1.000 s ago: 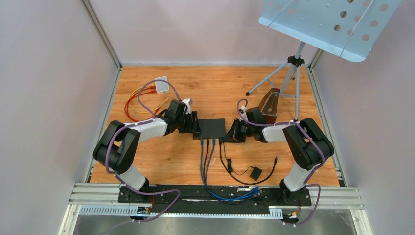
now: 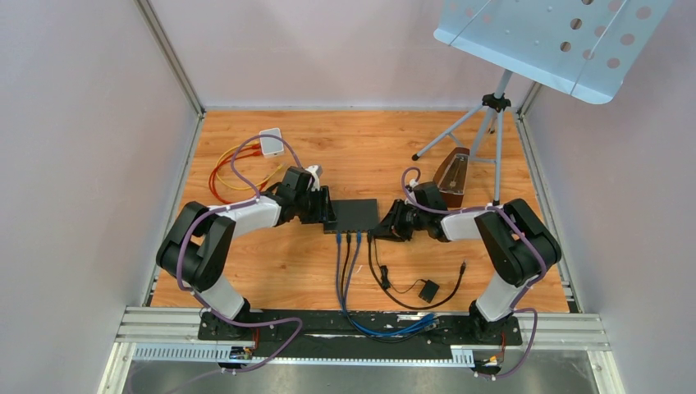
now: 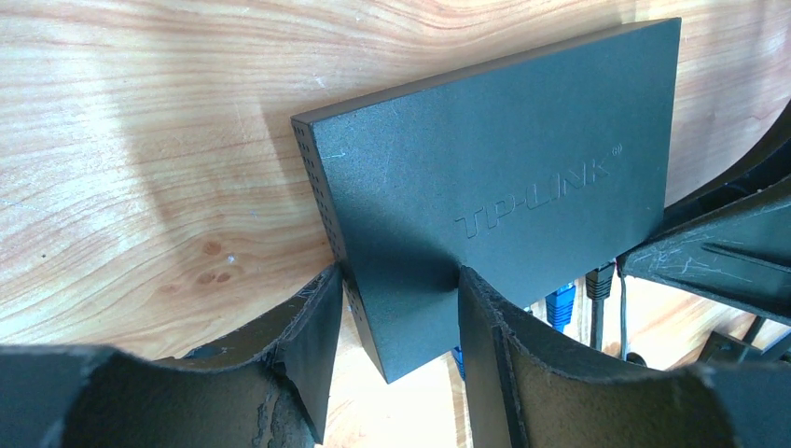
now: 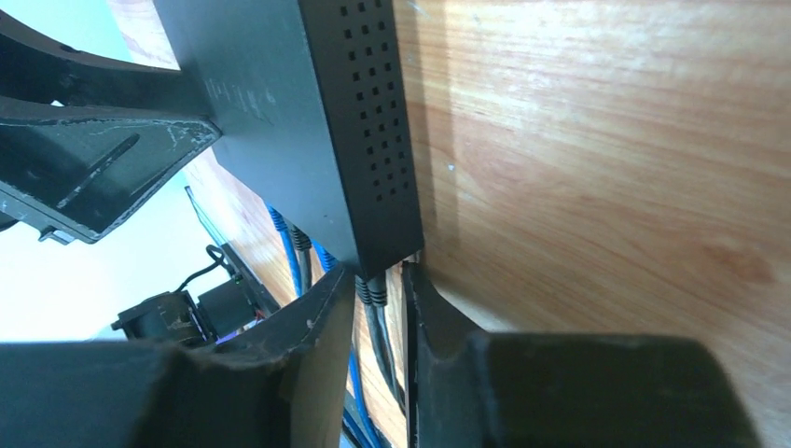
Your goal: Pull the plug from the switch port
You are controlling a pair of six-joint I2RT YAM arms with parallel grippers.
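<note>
The black TP-LINK switch (image 2: 350,215) lies flat on the wooden table, between the two grippers. Blue and black plugs sit along its front edge, among them a blue plug (image 3: 561,305) and a black plug (image 3: 599,282). My left gripper is part open, its fingers on either side of the switch's left end near the front corner. At the switch's right front corner, my right gripper is open in a narrow gap, with a black plug (image 4: 377,291) between its fingers. Whether the pads touch that plug is unclear.
Cables run from the switch to a blue bundle (image 2: 406,330) at the front edge. A black adapter (image 2: 428,290) and loose cable lie at front right. Behind stand a white box (image 2: 272,144), a brown metronome (image 2: 452,176) and a tripod stand (image 2: 498,103).
The right gripper's fingers appear slightly more spread than a second ago. Both arms and the switch stay nearly in place, with the plugs along its front edge.
</note>
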